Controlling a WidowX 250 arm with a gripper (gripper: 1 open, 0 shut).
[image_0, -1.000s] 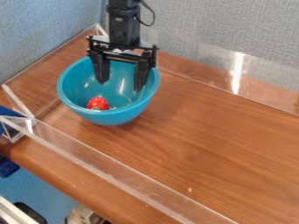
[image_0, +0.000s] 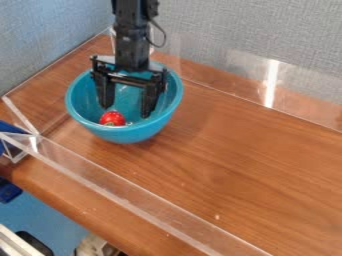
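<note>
My black gripper (image_0: 126, 96) hangs down into a teal plastic bowl (image_0: 163, 118) on the wooden table, its two fingers open and spread apart inside the bowl. A small red round object (image_0: 112, 119) with a white spot lies on the bowl's floor toward the front left, below my fingers. I see nothing held between the fingers.
Clear low walls edge the table (image_0: 241, 170), which is bare to the right of the bowl. At the far left are a blue object and white frame pieces. Grey padded walls stand behind.
My gripper has moved down deeper into the bowl and slightly toward the left and front. The bowl and red object look unmoved.
</note>
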